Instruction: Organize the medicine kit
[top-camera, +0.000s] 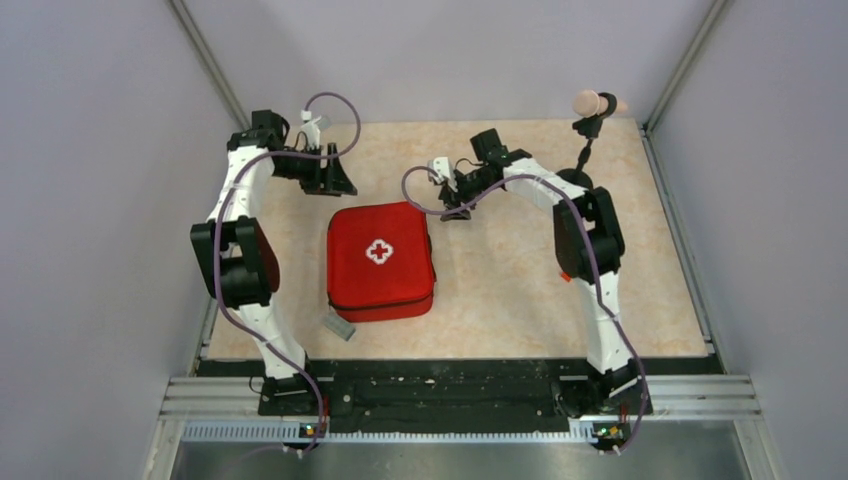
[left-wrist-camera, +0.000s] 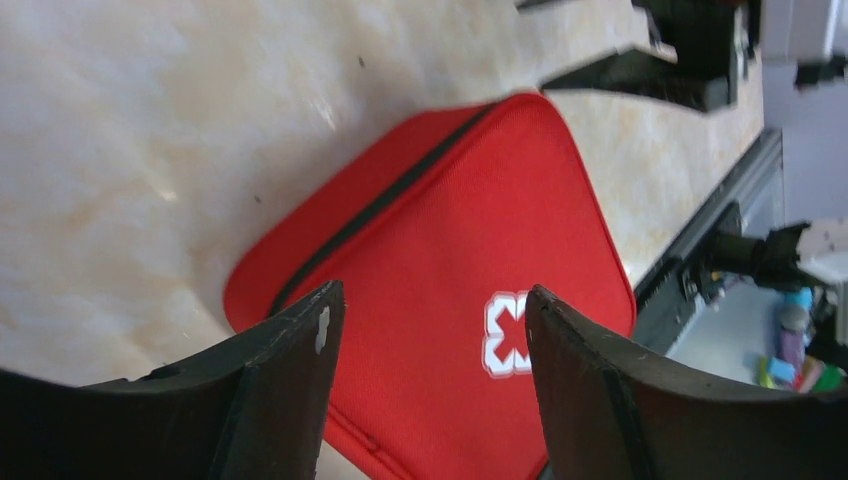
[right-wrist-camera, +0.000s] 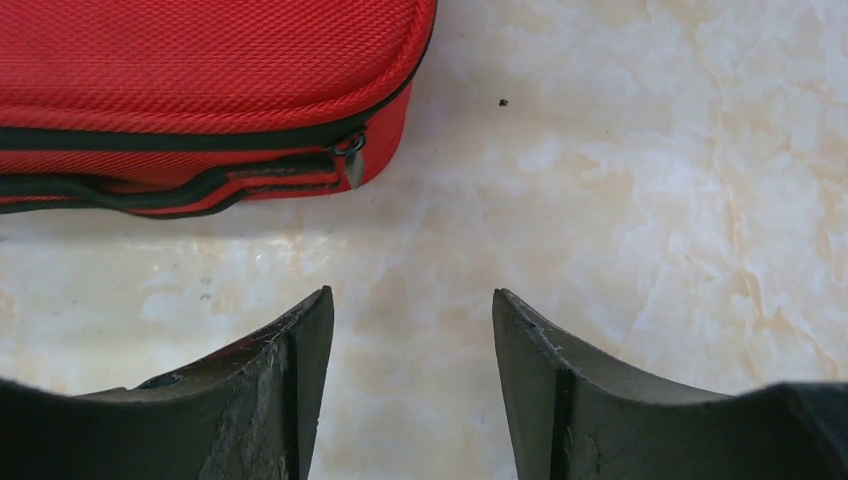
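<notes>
A closed red medicine kit with a white cross lies left of centre on the table. My left gripper hovers off the kit's far left corner, fingers apart and empty. The left wrist view looks down on the kit's red lid and zipped side, the cross partly behind one finger. Close to the far right corner is my right gripper, open with nothing between its fingers. Bare table lies beneath it in the right wrist view, where the kit's side shows a dark strap and a zipper pull.
A grey blister-like pack lies at the kit's near left corner. An orange-red item is mostly covered by the right arm. A black stand with a round pale head is at the far right. Table between kit and right arm is clear.
</notes>
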